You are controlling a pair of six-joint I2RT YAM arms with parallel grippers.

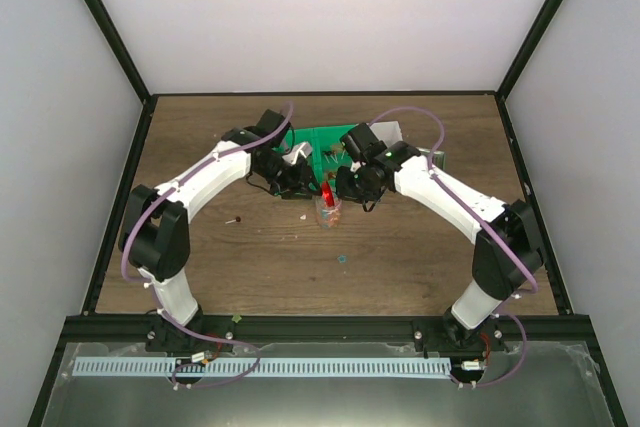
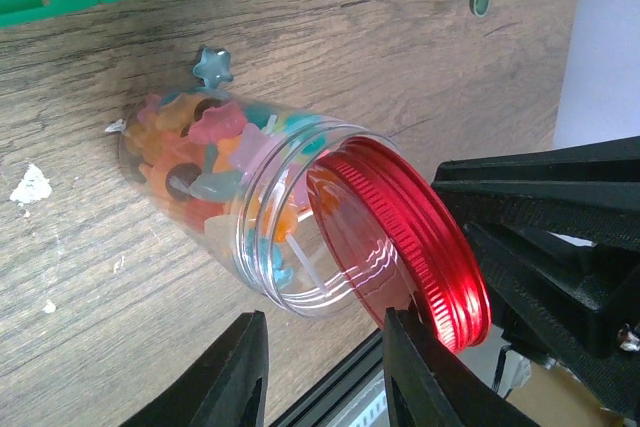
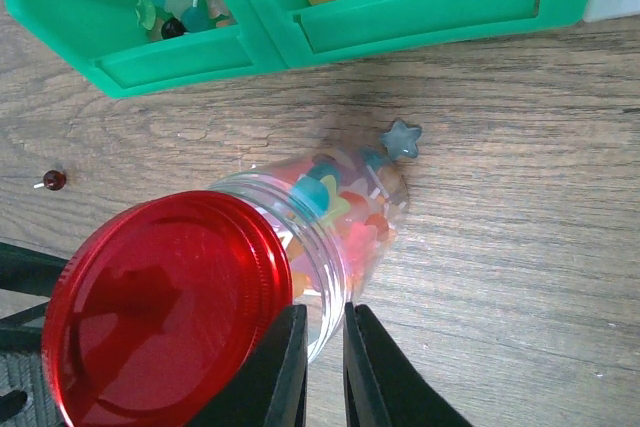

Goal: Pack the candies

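Observation:
The clear jar of colourful candies stands on the table, its mouth uncovered. A red screw lid is held up tilted at the mouth between my two grippers, its red top facing the right wrist camera. In the left wrist view, my left gripper has its fingers spaced apart, wood visible in the gap; the lid's lower edge runs behind one finger. My right gripper has its fingertips slightly parted, one beside the lid's edge, table and jar visible between. What supports the lid is hidden.
Green trays with candies lie behind the jar, and a white box stands at the back. A star candy lies beside the jar, and a dark lollipop farther left. The front table is mostly clear.

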